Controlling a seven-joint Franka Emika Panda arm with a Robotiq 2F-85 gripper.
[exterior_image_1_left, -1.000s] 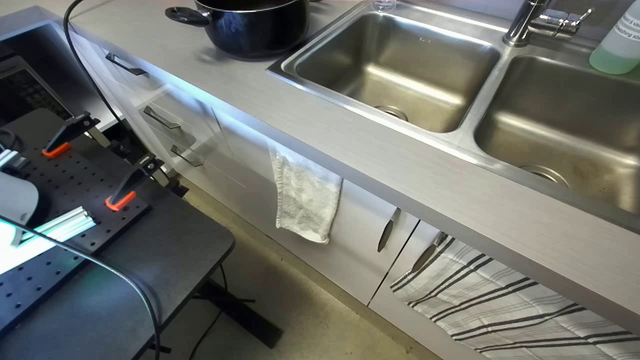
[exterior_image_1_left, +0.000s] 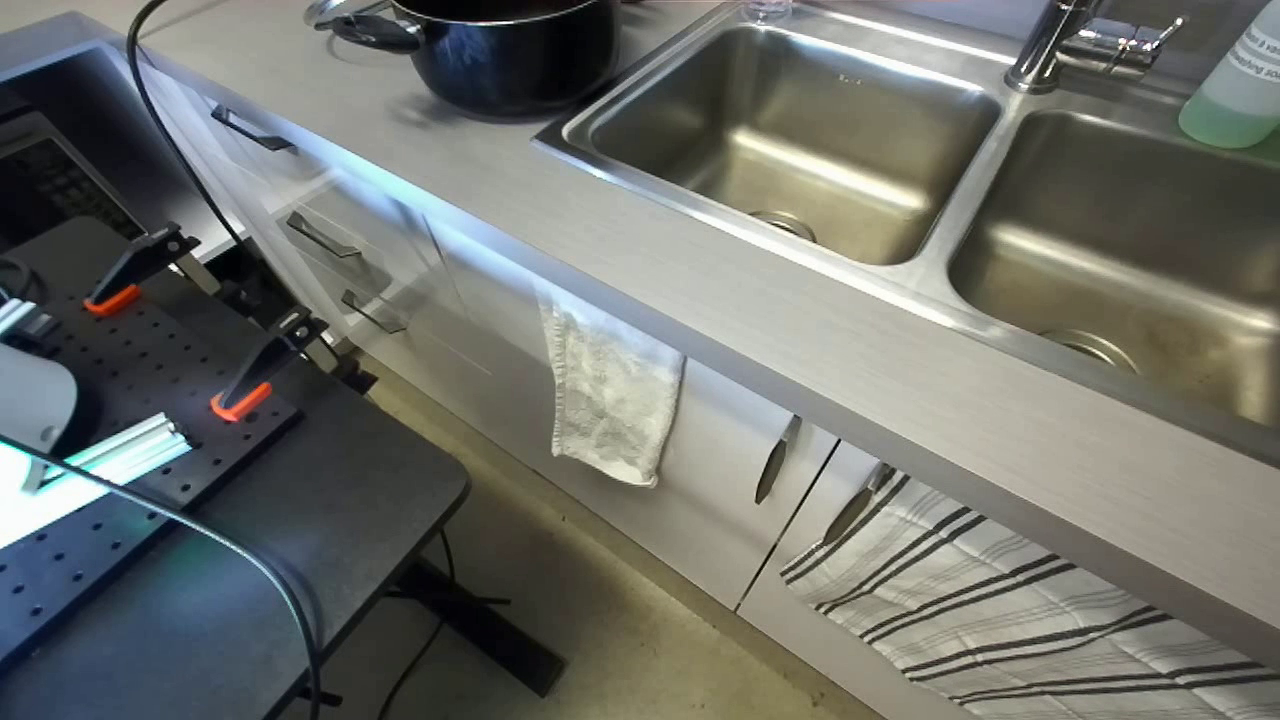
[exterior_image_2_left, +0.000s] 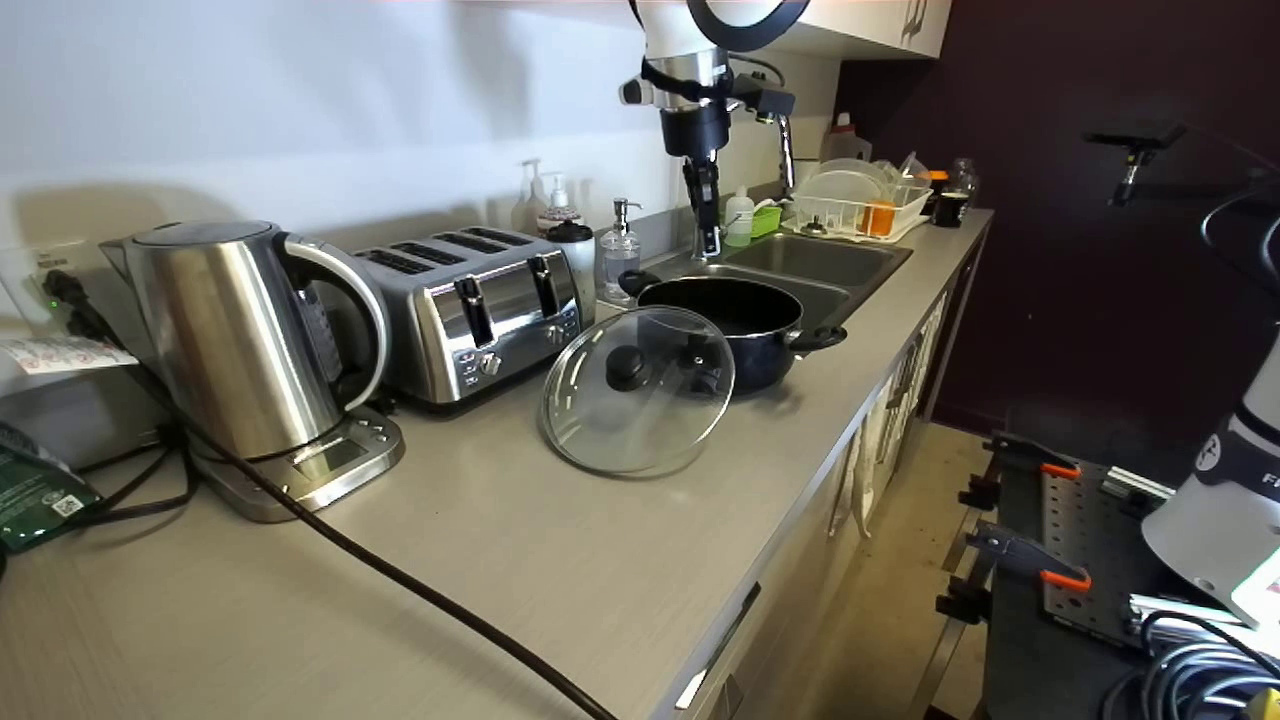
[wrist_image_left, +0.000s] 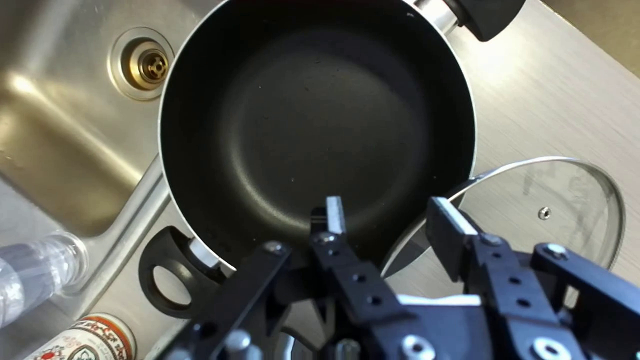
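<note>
A black pot (exterior_image_2_left: 720, 310) sits empty on the counter beside the sink. Its glass lid (exterior_image_2_left: 576, 414) stands tilted against the pot's near side, with the black knob (exterior_image_2_left: 627, 367) facing away from the pot. From the wrist view, the lid (wrist_image_left: 576, 198) leans at the pot's right rim, its inner side towards me. Above the pot hangs my gripper (exterior_image_2_left: 708, 240), pointing down and clear of the lid's knob. Its fingers are a little apart in the wrist view; the lid's rim shows below the gap. Exterior view 1 shows only the lid's edge (exterior_image_1_left: 321, 13).
A toaster (exterior_image_2_left: 492, 312) and kettle (exterior_image_2_left: 228, 348) stand along the wall, left of the lid. Soap bottles, including a clear one (exterior_image_2_left: 620, 252), stand behind the pot. The sink (exterior_image_1_left: 780, 132) is empty. Counter in front of the lid is free, crossed by a black cable (exterior_image_2_left: 444, 600).
The lid's edge now shows beside the pot's handle in exterior view 1, where bare counter was seen a second ago. The pot has not moved.
</note>
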